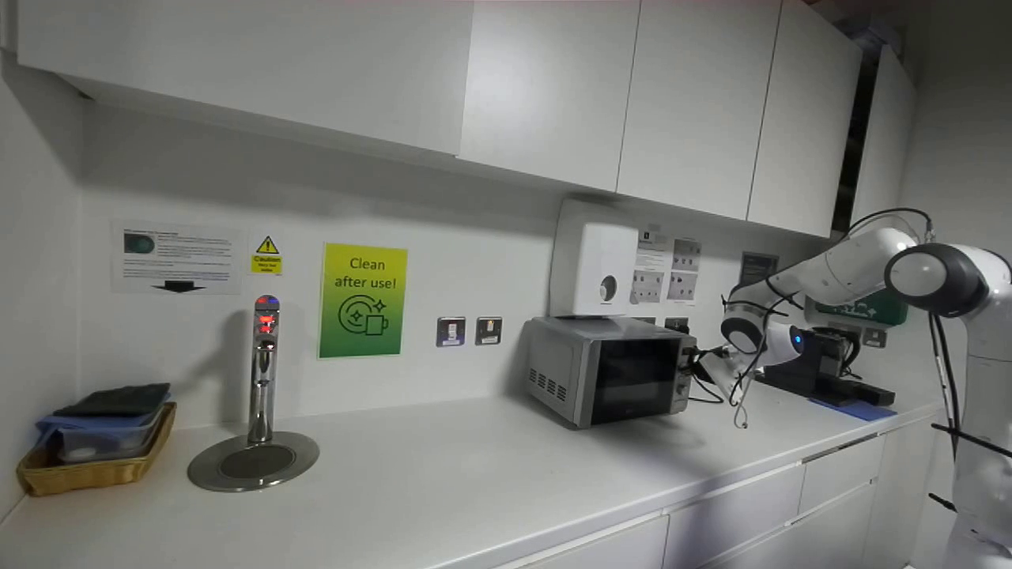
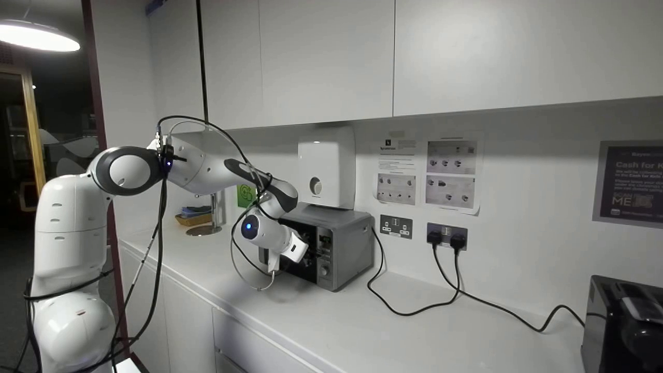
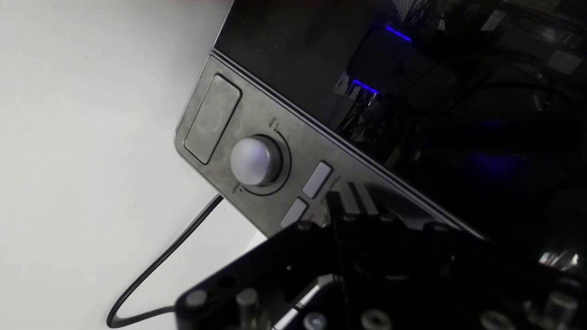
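A grey microwave (image 1: 607,370) with a dark door stands on the counter, its door closed. Its control panel, in the wrist view, has a round knob (image 3: 254,161), a large rectangular button (image 3: 213,119) and smaller pale buttons (image 3: 317,179). My gripper is shut, its two pads side by side, with nothing showing between them. The fingertips are over the panel beside the small buttons, partly hiding it. Whether they touch the panel, I cannot tell. In exterior view 2 the arm's wrist hides part of the microwave's front.
A white dispenser (image 2: 327,167) is on the wall above the microwave. A black cable (image 2: 398,311) lies on the counter to its right, near a dark appliance (image 2: 628,329). At the far left are a tap (image 1: 262,379) and a wicker basket (image 1: 95,469). Open counter lies between tap and microwave.
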